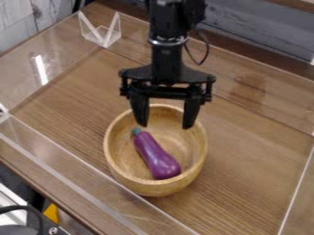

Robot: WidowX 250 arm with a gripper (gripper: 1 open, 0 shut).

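My black gripper (166,114) stands open over a round wooden bowl (185,174), its two fingers pointing down on either side, near the back part of the bowl. A purple eggplant (159,158) lies in the bowl, below and slightly left of the gripper, with nothing between the fingers.
The bowl sits on a wooden table (258,174) with a clear area to either side. A clear plastic object (101,26) is at the back left. A raised edge runs along the back right, and a dark cable lies at the lower left corner.
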